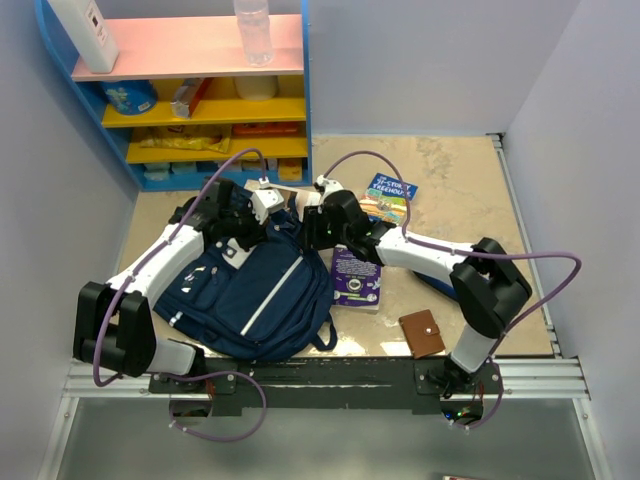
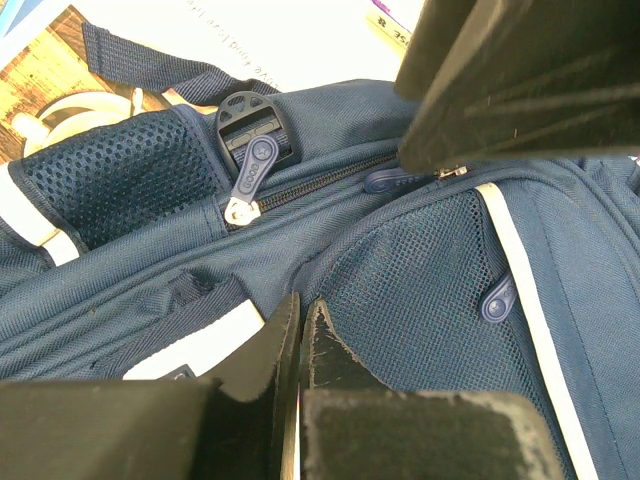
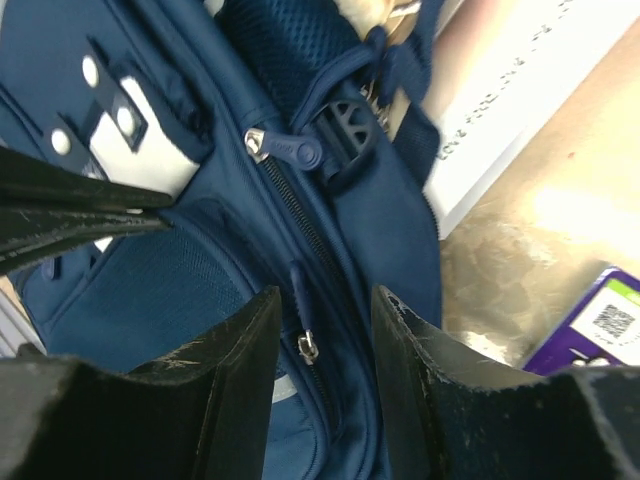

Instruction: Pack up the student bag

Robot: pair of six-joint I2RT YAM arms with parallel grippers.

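A navy student bag [image 1: 240, 300] lies flat on the left half of the table. Over its upper part, my left gripper is shut with its tips against the bag's fabric; whether a fold is pinched there is hard to see. My right gripper stands open above the bag's zipper edge, with a zipper pull [image 3: 302, 295] in view between its fingers. Another zipper pull [image 3: 285, 147] lies near the black buckle [image 3: 345, 135]. A purple book [image 1: 356, 278] rests right of the bag, and a blue treehouse book [image 1: 388, 195] farther back.
A brown wallet [image 1: 421, 332] lies near the front edge. The dark blue case [image 1: 437, 286] is partly under my right arm. At the back left stands a shelf [image 1: 200, 65] with several goods. The table's back right is clear.
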